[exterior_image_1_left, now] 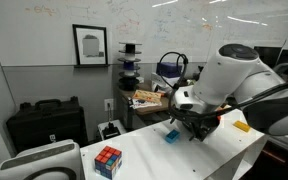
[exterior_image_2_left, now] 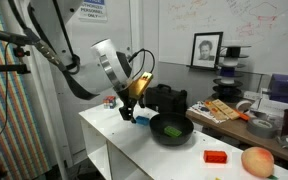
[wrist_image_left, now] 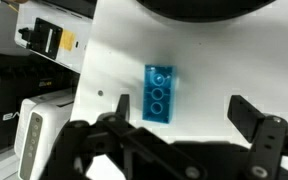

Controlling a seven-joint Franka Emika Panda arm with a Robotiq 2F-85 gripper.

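Note:
A blue block (wrist_image_left: 158, 93) with round marks along its top lies on the white table, seen between my fingers in the wrist view. The fingers of my gripper stand wide apart with nothing held, the block nearer the left one. From the first exterior view, the gripper (exterior_image_1_left: 190, 132) hangs above the table just right of the blue block (exterior_image_1_left: 172, 136). In the second exterior view a black pan (exterior_image_2_left: 171, 129) sits beside the blue block (exterior_image_2_left: 142, 121), with a green piece (exterior_image_2_left: 172, 132) inside it.
A Rubik's cube (exterior_image_1_left: 108, 162) and a white appliance (exterior_image_1_left: 41, 164) stand at the left. A red block (exterior_image_2_left: 215, 157) and a peach (exterior_image_2_left: 257, 162) lie right of the pan. The table's front edge (exterior_image_2_left: 123, 151) is close.

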